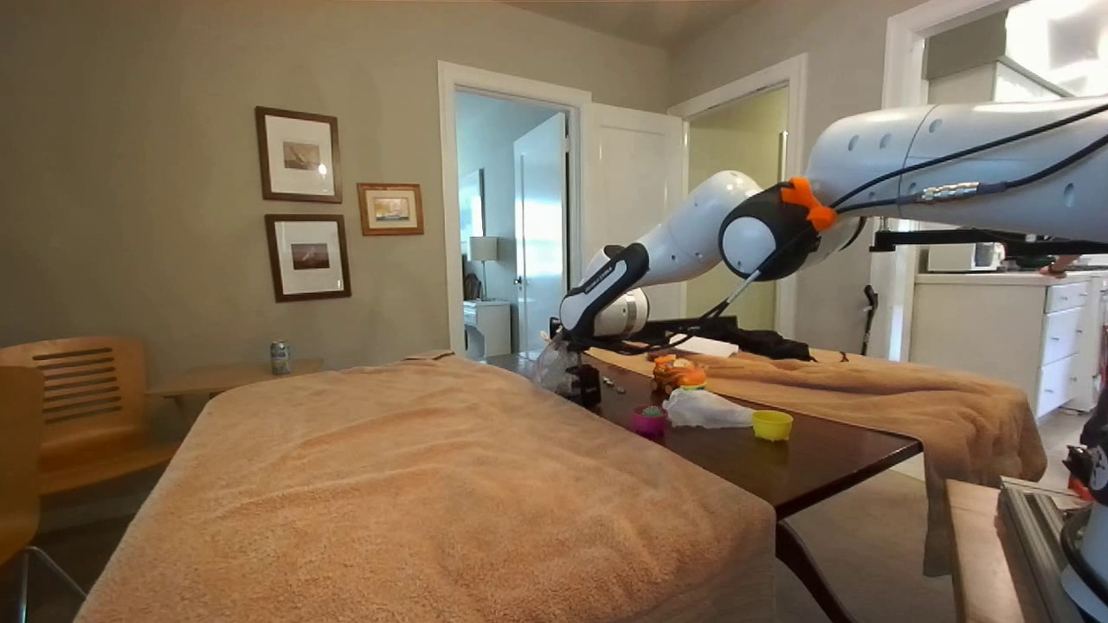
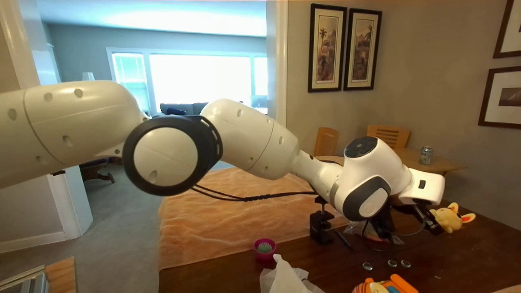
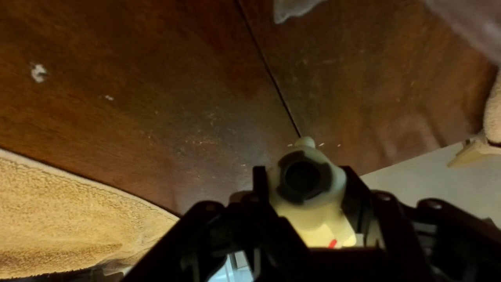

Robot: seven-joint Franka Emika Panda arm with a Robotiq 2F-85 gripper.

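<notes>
Held at the far end of the dark table is a small yellow toy animal (image 2: pixel 448 219) with orange-lined ears. My gripper (image 2: pixel 432 222) is shut on it, seen from the side in exterior view 2. In the wrist view the toy (image 3: pixel 310 206) sits between the dark fingers, a dark round patch facing the camera. The gripper tilts over the wooden table top (image 3: pixel 141 94). In exterior view 1 the toy cannot be made out behind the arm and the clear plastic bag (image 1: pixel 556 363).
On the table stand a magenta cup (image 1: pixel 649 420), a yellow cup (image 1: pixel 771 425), a white crumpled bag (image 1: pixel 706 409), an orange toy (image 1: pixel 677 374) and a black clamp (image 2: pixel 320 227). Small clear discs (image 2: pixel 392 263) lie nearby. Peach towels (image 1: pixel 436 488) cover surfaces on both sides.
</notes>
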